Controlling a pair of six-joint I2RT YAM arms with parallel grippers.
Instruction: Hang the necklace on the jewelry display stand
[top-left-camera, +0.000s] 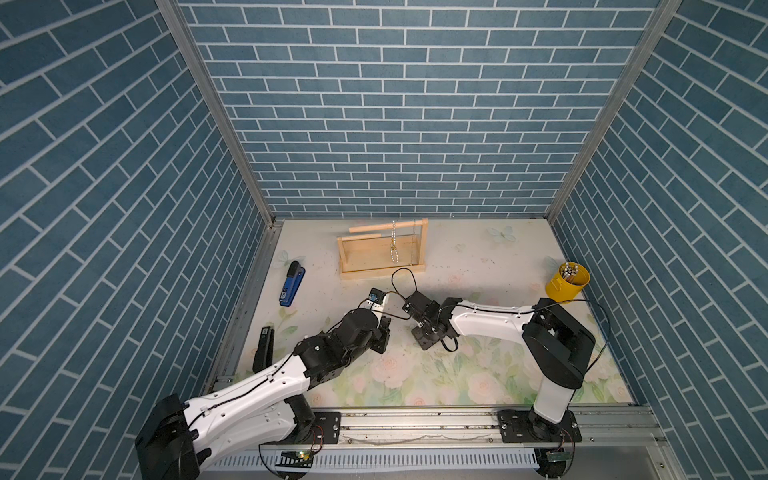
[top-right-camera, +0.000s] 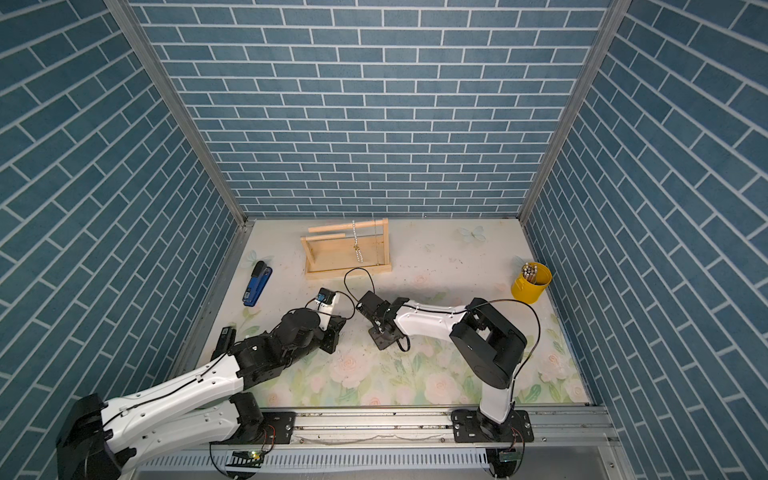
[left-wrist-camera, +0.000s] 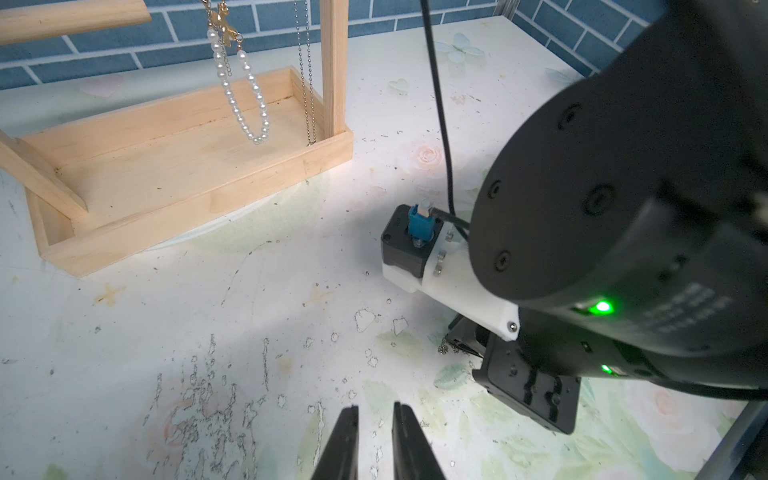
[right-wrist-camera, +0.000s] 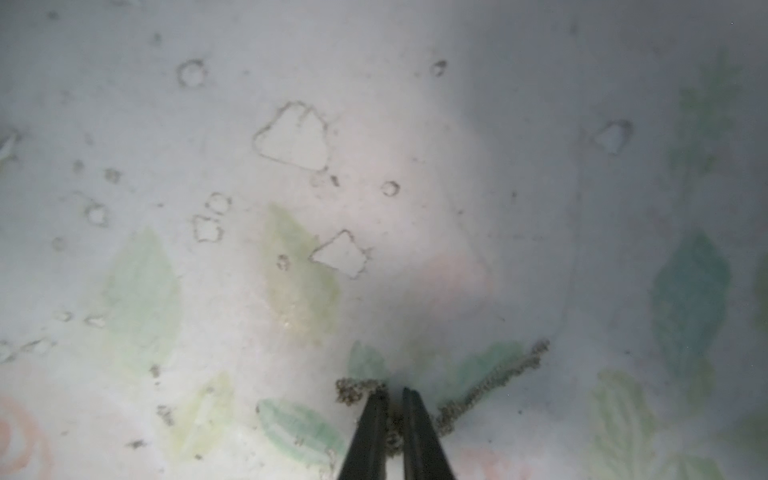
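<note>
A dark beaded chain necklace (right-wrist-camera: 496, 382) lies bunched and bent on the table in the right wrist view. My right gripper is at it, fingertips a narrow gap apart; beads show on both sides and through the gap, and firm contact cannot be told. In the left wrist view only a small bit of the necklace (left-wrist-camera: 444, 347) peeks out beside that gripper. My left gripper is open above bare table, nothing between its fingers. The wooden display stand (top-left-camera: 381, 270) is at the back, with a pearl necklace (left-wrist-camera: 261, 128) and a thin chain (left-wrist-camera: 307, 88) hanging there.
A blue stapler (top-left-camera: 292, 284) and a black object (top-left-camera: 263, 349) lie at the left. At the right stands a yellow cup (top-left-camera: 561, 289) with pens. The two arms' grippers are close together mid-table; the back right is clear.
</note>
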